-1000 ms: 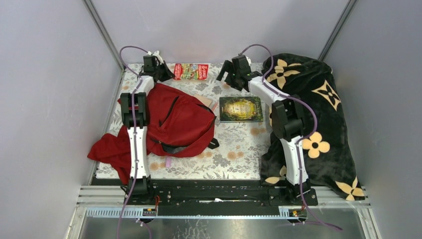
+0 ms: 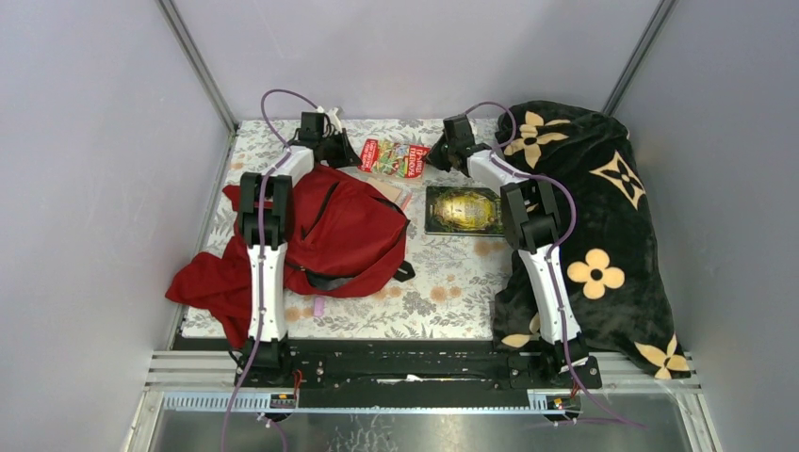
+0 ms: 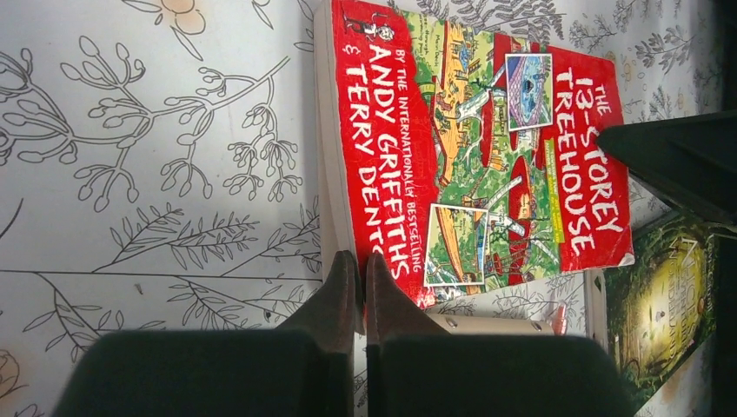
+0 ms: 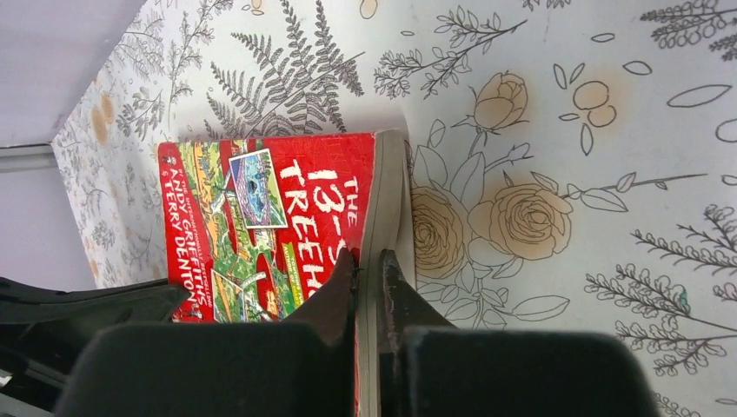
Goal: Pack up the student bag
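Observation:
The red paperback "The 13-Storey Treehouse" [image 2: 394,158] lies at the back middle of the table between both grippers. My right gripper is shut on its title-end short edge. My left gripper is shut at the book's other short edge; whether it pinches any of the book is hard to tell. A red backpack [image 2: 344,235] lies at the left of the table, under the left arm. A dark green-and-gold book [image 2: 462,209] lies below the paperback. A tan item [image 2: 382,188] is partly visible beside the backpack.
A black blanket with cream flowers [image 2: 598,268] covers the table's right side. A small pink item [image 2: 318,306] lies below the backpack. The table's lower middle [image 2: 443,282] is clear. Walls border the back and sides.
The paperback has moved right and toward the front with my left gripper. My right gripper has come to the book's right end and shut on it.

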